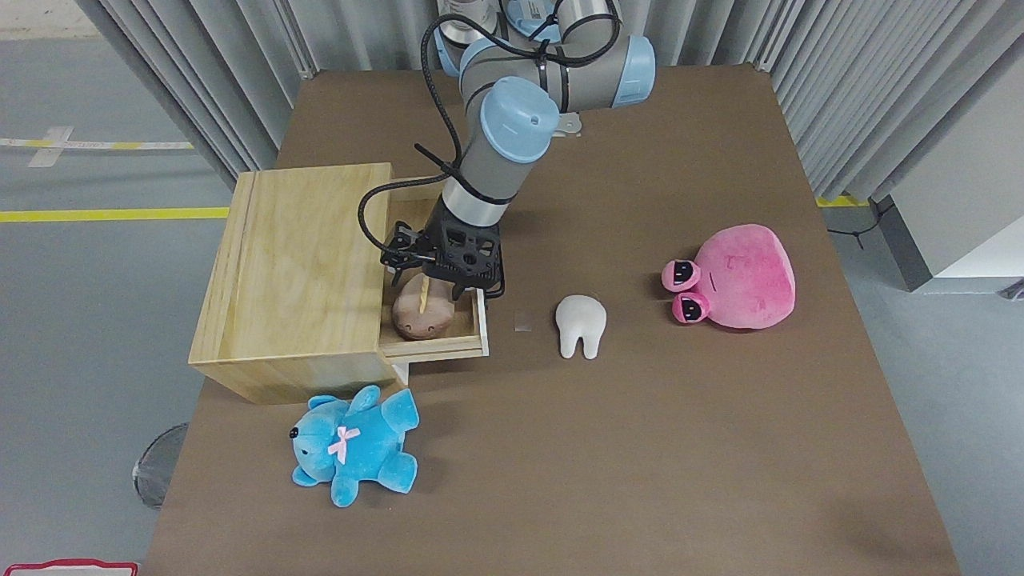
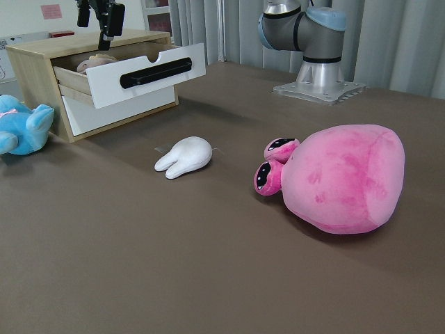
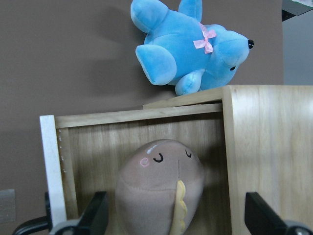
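A brown plush with a face and yellow strip [image 1: 413, 315] [image 3: 149, 191] lies in the open drawer [image 1: 465, 341] [image 2: 154, 76] of the wooden cabinet [image 1: 288, 269]. My gripper [image 1: 429, 278] is above it, its two fingers wide apart in the wrist view, with nothing held between them; the plush lies below. In the left view the gripper's black fingers [image 2: 104, 38] hang over the drawer, clear of the plush.
A blue bear [image 1: 355, 446] lies by the cabinet's near side in the front view. A white tooth plush [image 1: 581, 322] and a pink plush [image 1: 739, 278] lie to the right. The front of the table is clear.
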